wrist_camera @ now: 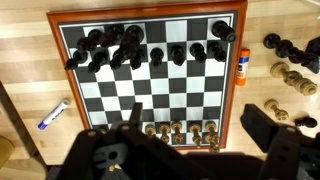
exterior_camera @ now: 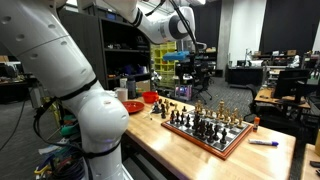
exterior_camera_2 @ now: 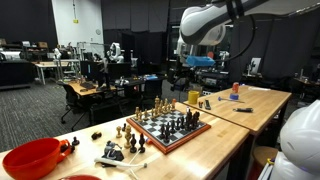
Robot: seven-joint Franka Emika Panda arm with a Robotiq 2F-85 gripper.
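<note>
A checkered chess board (wrist_camera: 186,100) with a brown frame lies on the wooden table, centred in the wrist view. Dark pieces (exterior_camera: 207,128) cover its near side in exterior view 1, and gold pieces (exterior_camera_2: 160,105) stand along the far side. In the wrist view some dark pieces (wrist_camera: 118,48) crowd the upper left of the board. High above it hangs my gripper; its dark fingers (wrist_camera: 262,132) are spread wide, with nothing seen between them. They partly hide the gold row at the bottom.
Loose dark and gold pieces (wrist_camera: 293,80) stand beside the board. An orange stick-like item (wrist_camera: 242,66) and a white marker (wrist_camera: 54,114) flank it. A red bowl (exterior_camera_2: 36,158) and a yellow container (exterior_camera_2: 193,97) are on the table. Bare wood (exterior_camera: 190,162) lies in front.
</note>
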